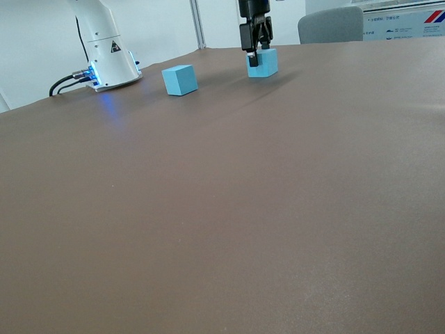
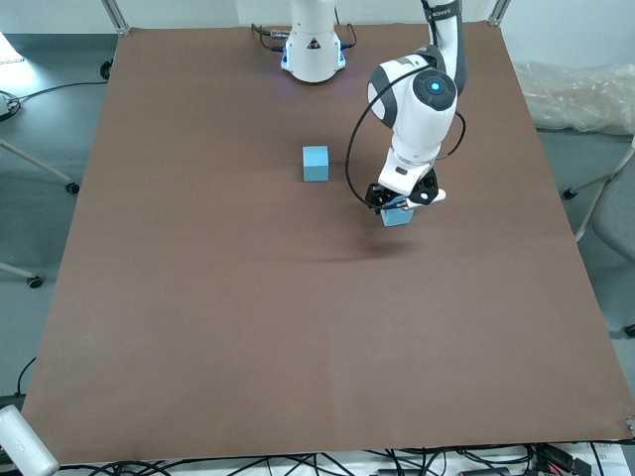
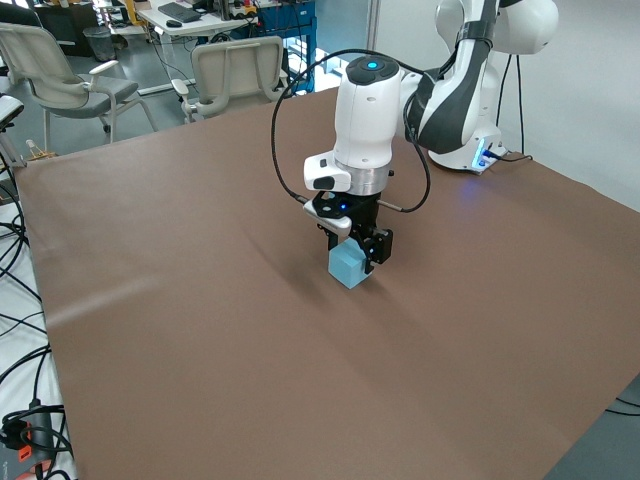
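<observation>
Two light blue cubes are on the brown table. One stands alone left of the arm, seen in the left view (image 2: 316, 165) and the top view (image 1: 180, 81). The other (image 2: 396, 217) (image 1: 265, 66) (image 3: 347, 267) is at my black gripper (image 1: 257, 56) (image 3: 350, 250), whose fingers come down either side of it in the right view. Whether the fingers press on the cube or stand a little apart from it cannot be told. In the right view the lone cube is hidden behind the arm.
My white arm base (image 2: 314, 50) stands at the back of the table (image 2: 327, 327). The front and middle of the table are clear. Cables and equipment lie beyond the near edge, and chairs stand around the table.
</observation>
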